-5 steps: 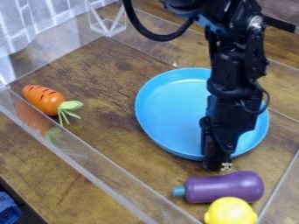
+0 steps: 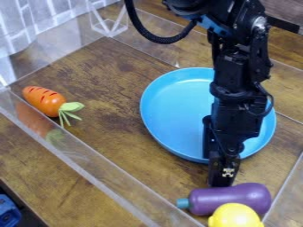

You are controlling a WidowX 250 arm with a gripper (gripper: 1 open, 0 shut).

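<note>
My black gripper [image 2: 224, 167] reaches down from the top right over the blue plate [image 2: 166, 106]; its tips hang at the plate's near rim, just above a purple eggplant toy [image 2: 236, 196] lying in front of it. The fingertips are dark and overlapped, so what is between them is hard to make out. A yellow round toy [image 2: 233, 216] sits at the bottom edge, in front of the eggplant.
An orange carrot toy [image 2: 45, 101] lies at the left behind a clear barrier edge. The wooden floor [image 2: 95, 168] is bare at the lower left and upper left.
The gripper has shifted very slightly. The plate, eggplant and yellow toy show small shifts in position compared with a second ago.
</note>
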